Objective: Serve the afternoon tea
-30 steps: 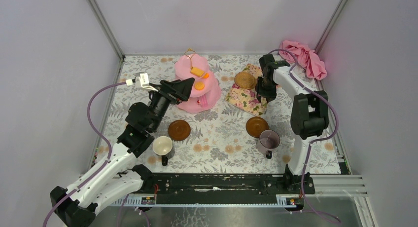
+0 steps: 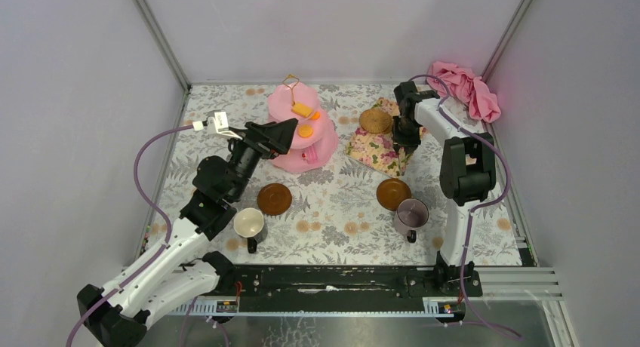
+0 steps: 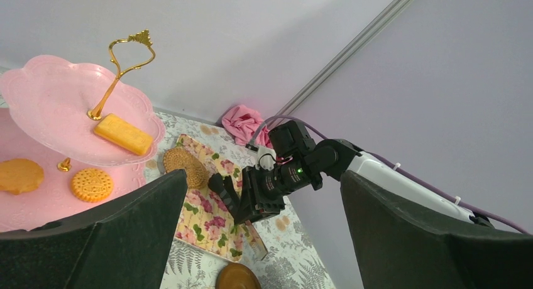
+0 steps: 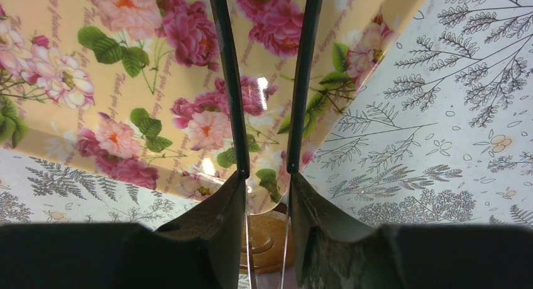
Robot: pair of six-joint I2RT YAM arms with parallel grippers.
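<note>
The pink two-tier stand [image 2: 281, 98] holds yellow and orange pastries at centre back. A floral tray [image 2: 370, 155] lies right of it, with a woven coaster [image 2: 375, 121] on it. My right gripper [image 2: 400, 143] is over the tray; in the right wrist view the two long black tips of a pair of metal tongs run out from between its fingers, which hold the tongs. My left gripper [image 2: 279, 136] hangs open left of the stand. Brown saucers [image 2: 274, 200] and two mugs, one white [image 2: 249, 222], one grey-mauve [image 2: 411, 215], stand at the front.
A crumpled pink cloth [image 2: 483, 98] lies in the back right corner. Walls bound the table at back and sides. The middle front of the table [image 2: 332, 234] is clear.
The right arm has shifted slightly leftward over the last second, its gripper staying over the tray. The left arm and the objects on the table look unchanged.
</note>
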